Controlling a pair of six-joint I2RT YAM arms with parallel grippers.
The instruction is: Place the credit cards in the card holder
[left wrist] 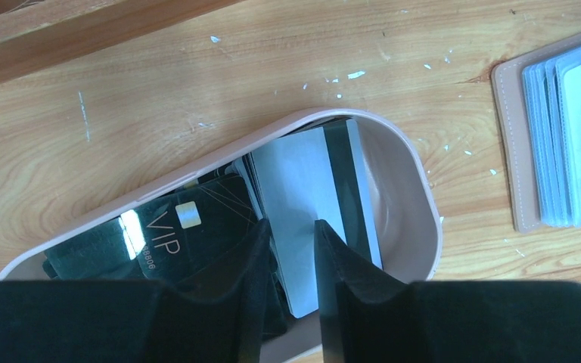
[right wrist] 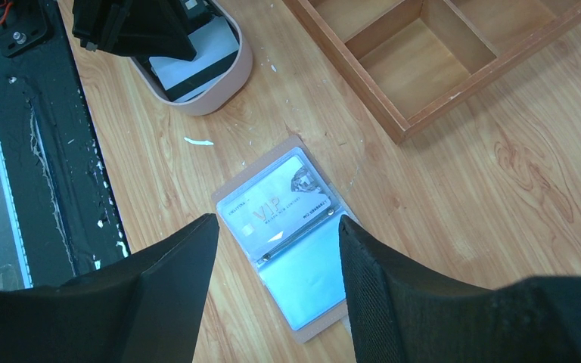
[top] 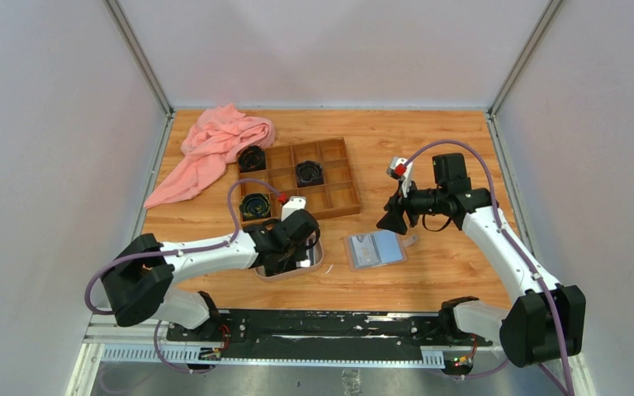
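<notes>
A pink oval container (left wrist: 416, 227) holds black VIP cards (left wrist: 147, 246) and a silver card (left wrist: 302, 204) with a dark stripe. My left gripper is down over the container, fingers part open at the silver card's left edge; whether it touches the card is unclear. The open card holder (right wrist: 302, 280) lies on the table to the right, with a VIP card in one sleeve. My right gripper stands open above the holder, nothing between its fingers.
A wooden compartment tray (top: 338, 190) with black coiled items sits behind the container. A pink cloth (top: 206, 157) lies at the back left. The table around the holder and at the back right is clear.
</notes>
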